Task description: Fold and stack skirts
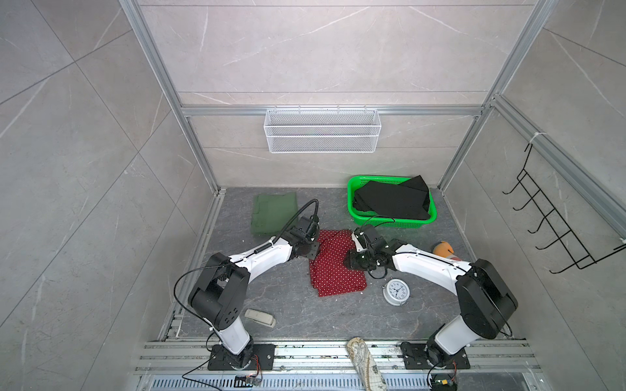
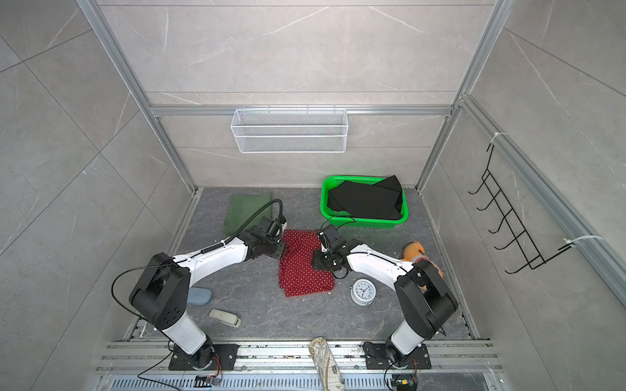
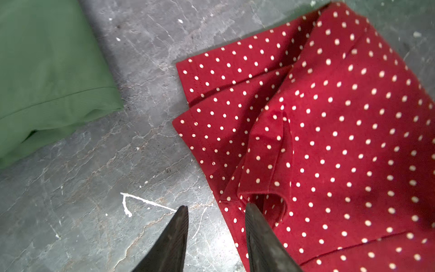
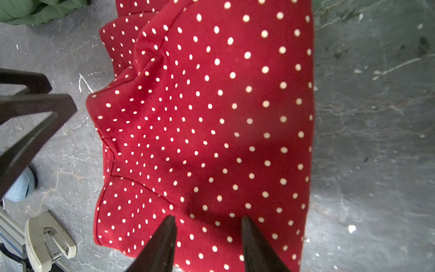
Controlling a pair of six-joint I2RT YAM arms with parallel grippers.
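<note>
A red polka-dot skirt (image 1: pixel 335 273) lies folded, with rumpled layers along its left edge, in the middle of the floor. My left gripper hangs open over that left edge, its fingers empty. My right gripper is over the skirt's right part, fingers apart with red cloth below them; whether they touch it I cannot tell. A folded green cloth (image 1: pixel 274 213) lies flat at the back left. A black cloth (image 1: pixel 391 198) rests in a green basket (image 1: pixel 355 208) at the back right.
A white clock (image 1: pixel 396 292) stands right of the skirt, an orange object (image 2: pixel 415 251) beside the right arm. A stapler-like object (image 2: pixel 225 318) and a blue item (image 2: pixel 199 296) lie front left. A wire shelf (image 1: pixel 322 130) hangs on the back wall.
</note>
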